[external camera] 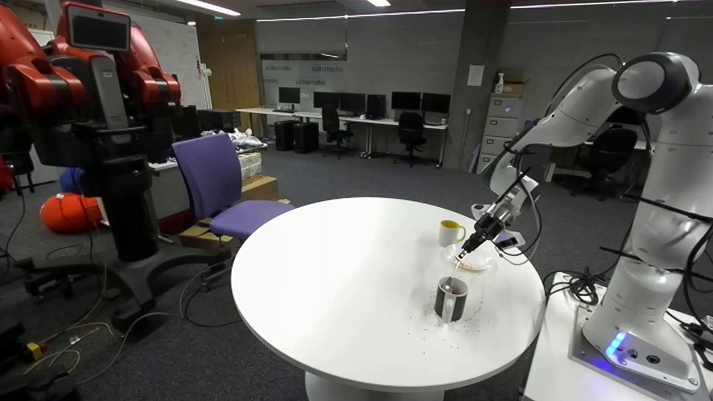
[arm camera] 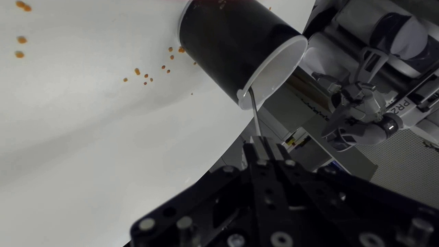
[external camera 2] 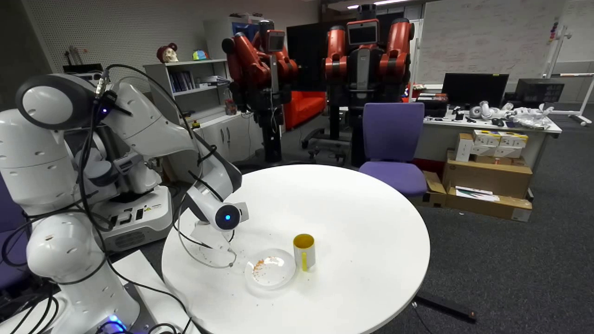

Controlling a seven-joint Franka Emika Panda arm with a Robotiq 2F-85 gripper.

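Observation:
My gripper is shut on the handle end of a thin metal spoon (arm camera: 257, 117). The spoon slants down into a black mug (arm camera: 234, 37) with a white inside, and its lower end is hidden by the mug's wall. In exterior view 1 the mug (external camera: 450, 304) stands upright on the round white table, handle facing that camera, with my gripper (external camera: 461, 256) above and behind it. Exterior view 2 has the arm in front of the mug and of my fingers, so neither shows there.
A clear plate (external camera 2: 270, 269) with orange crumbs lies near a white mug with a yellow inside (external camera 2: 304, 252). Small orange bits (arm camera: 137, 71) are scattered around the black mug. The left side of the table (external camera: 321, 267) is bare.

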